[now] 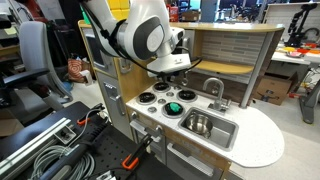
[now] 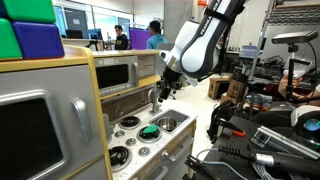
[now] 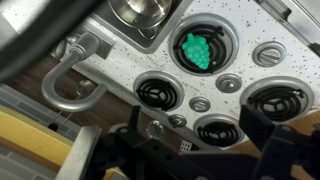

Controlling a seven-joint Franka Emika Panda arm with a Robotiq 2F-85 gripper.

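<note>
On one burner of the toy stove rests a green bunch of grapes [image 3: 196, 50], seen also as a small green shape [image 1: 174, 107] in exterior view 1 and as a green patch [image 2: 150, 131] in exterior view 2. A metal pot [image 1: 199, 124] sits in the sink; part of the pot [image 3: 140, 10] shows at the top of the wrist view. My gripper is open above the rear burners, its dark fingers well apart and nothing between them. The grapes lie away from the fingers, toward the top of the wrist view.
A curved faucet [image 3: 70, 88] rises behind the sink basin [image 1: 222, 133]. The wooden shelf [image 1: 222, 66] stands at the back of the counter. An oven cabinet [image 2: 45, 125] borders the stove on one side. Bare white counter [image 1: 258, 145] lies beyond the sink.
</note>
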